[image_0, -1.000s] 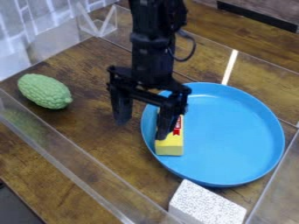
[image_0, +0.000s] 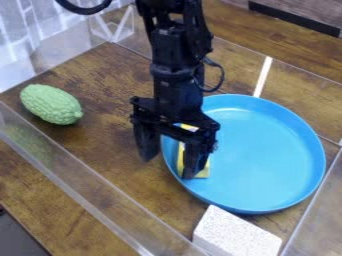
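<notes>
The black gripper (image_0: 171, 138) hangs over the left part of a blue plate (image_0: 274, 160), its fingers spread open. A small yellow box (image_0: 198, 160) lies on the plate under the gripper, partly hidden by it; whether a finger touches it I cannot tell.
A green bumpy vegetable (image_0: 51, 104) lies on the wooden table (image_0: 80, 180) at the left. A white block (image_0: 235, 232) sits at the front right, beside the plate. Clear barriers run along the left and right edges. Bare wood fills the front left.
The gripper has lowered toward the yellow box and turned slightly, now covering more of it. The plate, vegetable and white block look unmoved.
</notes>
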